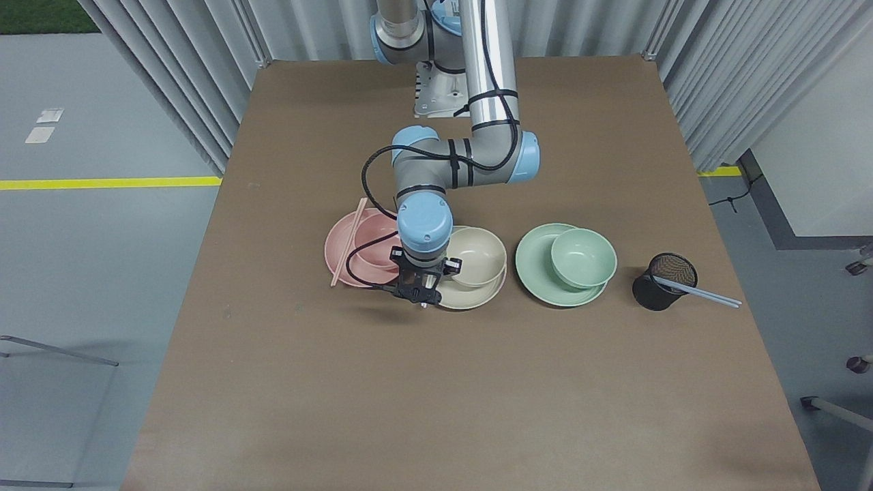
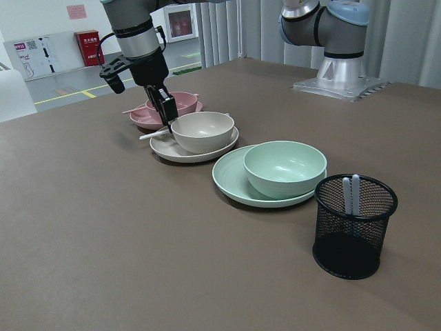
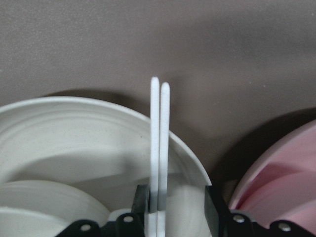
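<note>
My gripper is low over the cream plate [image 3: 94, 138], its black fingers spread apart around a pair of white chopsticks [image 3: 159, 138], which lie across the plate's rim. The left finger is next to the sticks; the right one stands clear of them. The cream bowl [image 1: 476, 252] sits on that plate. The pink plate [image 1: 335, 245] carries a pink bowl [image 2: 180, 100] and pink chopsticks [image 1: 349, 241], to the left in the front view.
A green plate [image 1: 533, 270] with a green bowl [image 1: 583, 255] is to the right. Beyond it stands a black mesh pen holder [image 1: 655, 290] with pale chopsticks [image 1: 708, 296] inside. The front of the table [image 1: 475, 401] is clear.
</note>
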